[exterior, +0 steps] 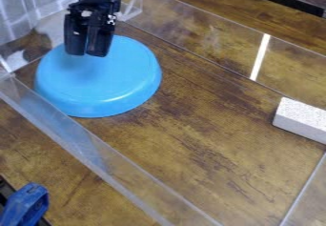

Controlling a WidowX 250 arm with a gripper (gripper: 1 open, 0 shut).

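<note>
A round blue disc (99,85) lies at the left on a wooden floor, inside clear plastic walls. My black gripper (87,41) hangs over the back part of the disc from the top of the view. Whether its fingers are open or shut, or touch the disc, I cannot tell.
A white block (302,118) is at the right. A blue object (21,207) lies at the bottom left outside the wall. The wooden floor (211,125) in the middle and right is otherwise clear. Clear walls run diagonally along the lower left and upper right.
</note>
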